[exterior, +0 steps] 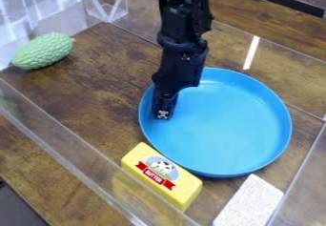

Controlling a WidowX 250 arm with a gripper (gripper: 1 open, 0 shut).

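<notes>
My black gripper (pixel 166 104) reaches down from the top onto the left rim of a blue plate (pixel 227 125). Its fingertips are low at the rim, and it looks shut, though the dark fingers make it hard to see whether anything thin is between them.
A green bumpy oval object (pixel 41 51) lies at the upper left. A yellow butter box (pixel 160 176) sits below the plate, with a white speckled block (pixel 249 205) to its right. Clear walls border the wooden surface, whose left middle is free.
</notes>
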